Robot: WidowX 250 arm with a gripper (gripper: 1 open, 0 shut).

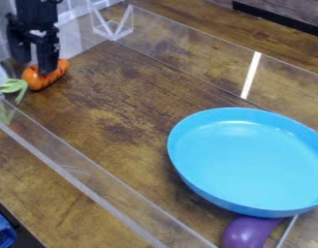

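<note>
A toy carrot (47, 76) with pale green leaves (12, 89) lies at the far left of the wooden surface. My black gripper (35, 60) is low over the carrot's upper left part, open, partly covering it from this view; whether the fingers touch it I cannot tell.
A large blue plate (246, 160) fills the right side. A purple eggplant (248, 232) lies at the bottom right edge. Clear plastic walls (90, 184) border the area. The middle of the wooden surface (136, 107) is clear.
</note>
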